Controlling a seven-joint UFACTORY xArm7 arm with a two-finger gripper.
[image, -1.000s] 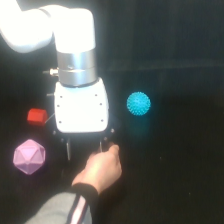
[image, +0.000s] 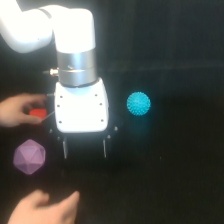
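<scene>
My white gripper (image: 85, 150) points down near the upper left of the camera view. Its two thin fingers stand wide apart, and nothing shows between them. A turquoise knobbly ball (image: 138, 103) lies to the right of it on the dark surface. Left of the gripper is a red block (image: 39, 113), partly covered by the fingers of a person's hand. Lower left, a purple many-sided solid (image: 29, 157) rests apart from the gripper.
One person's hand (image: 16, 109) reaches in from the left edge to the red block. Another hand (image: 45, 208) is at the bottom left. The dark surface (image: 170, 170) is bare on the right and at the lower right.
The hand that was by my right finger is gone from there. One hand now shows at the bottom left and one at the red block. My arm has barely moved.
</scene>
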